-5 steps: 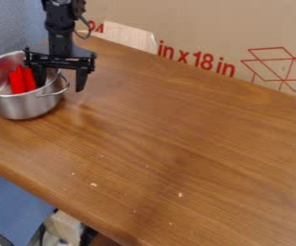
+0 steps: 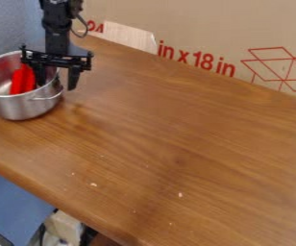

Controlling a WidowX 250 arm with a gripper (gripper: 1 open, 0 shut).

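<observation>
A steel pot sits at the left end of the wooden table, a handle on its right side. Inside it is a red object, partly hidden by my black gripper. The gripper is over the pot's back-right part, its lower parts reaching to about rim level or inside. Whether it is open or shut, or holds anything, I cannot tell.
The wooden table is clear to the right and front apart from small specks. A cardboard panel stands along the back. A blue surface lies below the table's front-left edge.
The gripper has shifted very slightly over the pot. The pot and red object look almost unchanged.
</observation>
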